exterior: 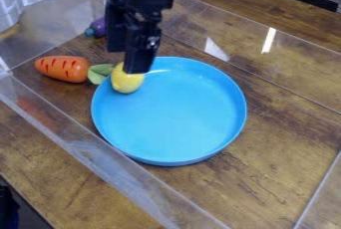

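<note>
My black gripper (134, 44) hangs open at the top centre, its fingers pointing down just above a yellow lemon-like object (128, 80) on the left rim area of a blue plate (176, 119). An orange carrot (63, 69) with green leaves (100, 72) lies left of the plate.
A purple object (96, 28), partly hidden by the gripper, lies behind at the left. The wooden table (273, 163) is clear to the right and front. Transparent walls or edges run along the left and right.
</note>
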